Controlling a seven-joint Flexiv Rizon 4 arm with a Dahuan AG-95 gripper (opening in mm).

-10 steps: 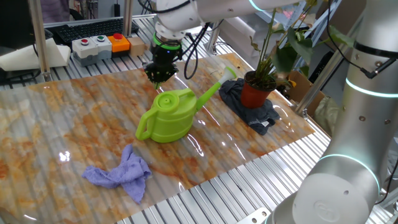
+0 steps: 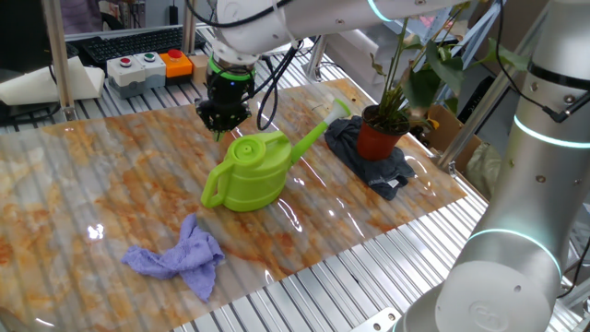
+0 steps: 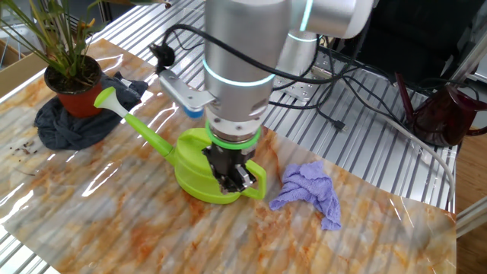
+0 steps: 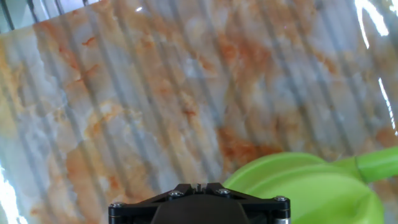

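Observation:
A light-green watering can stands upright on the marbled sheet, its handle toward the purple cloth and its spout pointing at the potted plant. In exterior view 1, my gripper is just beyond the can, over the sheet. Seen from the other side, the gripper hangs in front of the can, near its handle end. The wrist view has the black gripper at the bottom edge, with part of the can to its right. Nothing shows held, but how the fingers stand is unclear.
A crumpled purple cloth lies near the sheet's front edge. The potted plant stands on a dark cloth. Button boxes sit at the back, and a dark red jug is off the sheet. Bare sheet lies at left.
In exterior view 1, my gripper has moved left and slightly down, beyond the watering can. The can, cloths and plant have stayed where they were.

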